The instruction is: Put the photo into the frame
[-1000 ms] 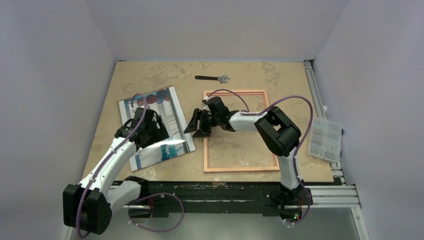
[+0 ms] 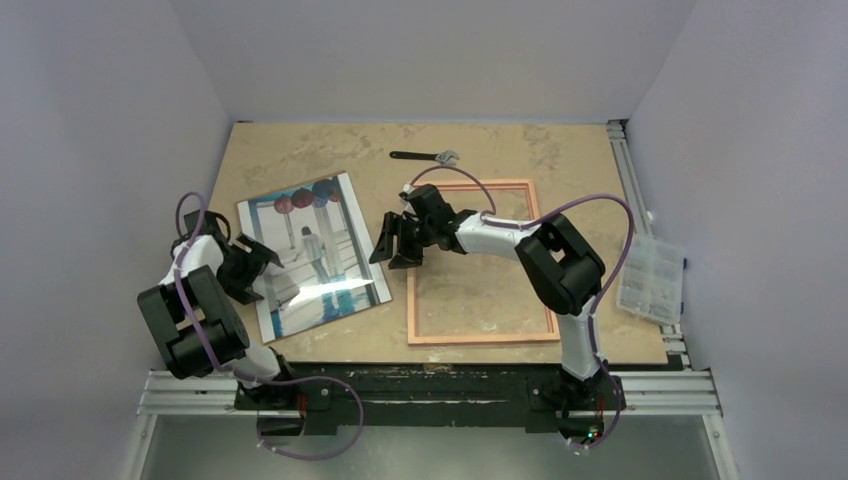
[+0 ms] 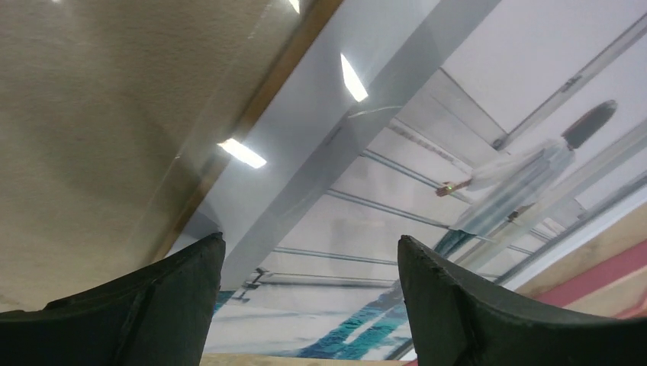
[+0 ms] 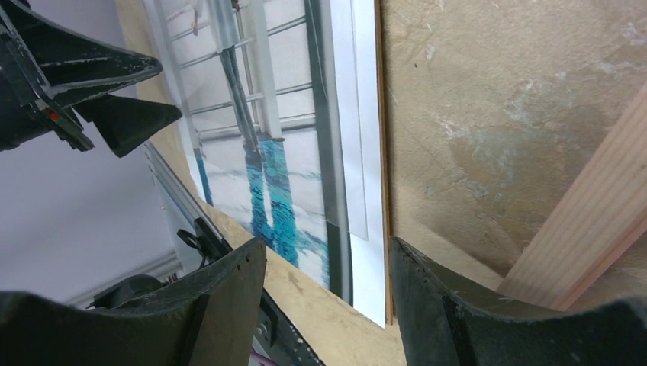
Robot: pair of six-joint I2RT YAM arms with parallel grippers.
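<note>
The photo, under a clear glossy sheet on a thin board, lies on the left of the table, slightly turned. My left gripper is over its left edge, fingers apart; the left wrist view shows the board's edge between and beyond them. My right gripper is open above the photo's right edge, beside the wooden frame, which lies empty at the right. The right wrist view shows the white border between its fingertips, with nothing visibly held.
A wrench lies at the back middle. A clear compartment box is at the right edge. The back strip of the table is mostly clear.
My left gripper has moved leftward from over the photo's middle to its left edge, the arm swinging outward. The right gripper has barely moved.
</note>
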